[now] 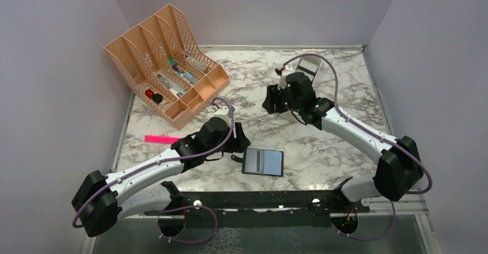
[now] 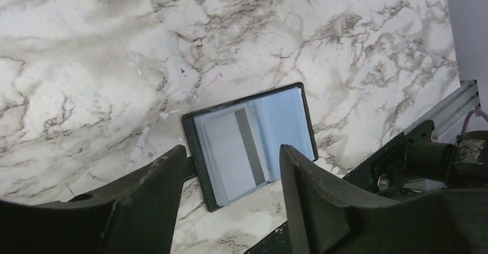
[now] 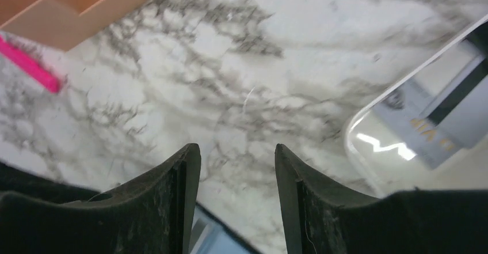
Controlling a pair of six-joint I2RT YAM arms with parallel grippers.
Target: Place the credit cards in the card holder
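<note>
The card holder (image 2: 283, 128) lies open and flat on the marble table, dark-edged with clear sleeves. A pale card with a grey stripe (image 2: 231, 150) sits in its left side. Above and left of the holder hangs my left gripper, its fingers apart and nothing between them. My right gripper is open and empty, raised over the table behind the holder. To its right, a white tray (image 3: 359, 113) contains several cards, among them a grey one (image 3: 411, 124); in the top view the right arm covers part of that tray (image 1: 311, 53).
A tan organizer (image 1: 183, 114) with pens and small items in its compartments stands at the back left. In front of it lies a pink bar (image 1: 161, 139). Bare table (image 1: 339, 156) stretches right of the holder.
</note>
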